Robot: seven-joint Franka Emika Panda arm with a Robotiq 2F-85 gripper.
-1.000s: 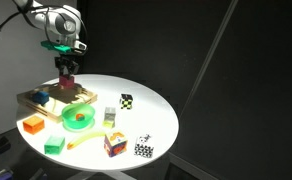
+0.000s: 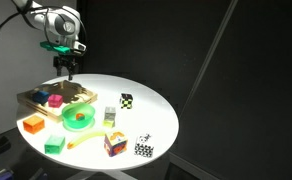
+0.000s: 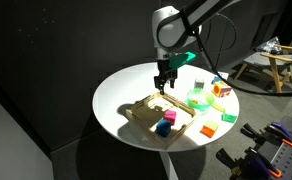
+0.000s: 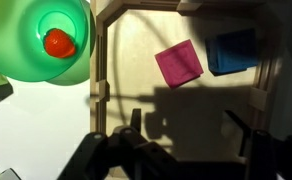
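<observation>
Above the shallow wooden tray [image 4: 101,75] hangs my gripper, open, its two dark fingers apart with nothing between them. A pink cube [image 4: 179,63] rests on the tray floor, ahead of the fingers in the wrist view. Close beside it sits a dark blue cube [image 4: 232,52], near the tray's corner. In exterior view 1 the pink cube [image 2: 55,100] and the blue cube [image 2: 43,97] lie below the gripper [image 2: 63,76]. Exterior view 2 shows clear space between the gripper [image 3: 166,87] and the pink cube [image 3: 170,117].
A green bowl [image 4: 31,62] holding a red strawberry-like item [image 4: 59,43] stands next to the tray. Around it are an orange block [image 2: 34,124], a green block [image 2: 54,145], a banana [image 2: 87,141] and several patterned blocks. The table's far right is bare.
About a second ago the pink cube was up at the gripper's fingers. Now it lies in the tray by the blue cube, and the gripper is open above, apart from it.
</observation>
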